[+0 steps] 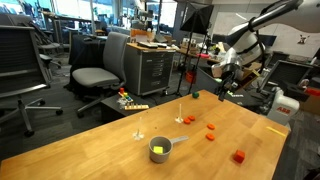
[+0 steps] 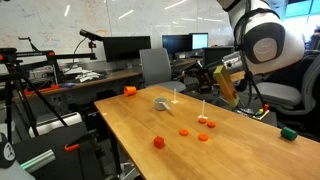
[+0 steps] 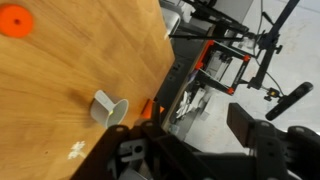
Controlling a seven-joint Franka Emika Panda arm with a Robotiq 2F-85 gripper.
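My gripper stands part open in the wrist view, with nothing visible between its dark fingers. In exterior view 1 it hangs above the table's far right part. An orange object, apparently the cup, shows near the table's far left edge in exterior view 2, well away from the gripper. The cup is out of sight in exterior view 1. A grey pot with something yellow inside sits on the table, its handle pointing away.
Several small red-orange pieces are scattered over the table. A red block lies toward the near right. A thin white upright stands mid-table. A dark green object is near the back edge. The left part of the table is mostly clear.
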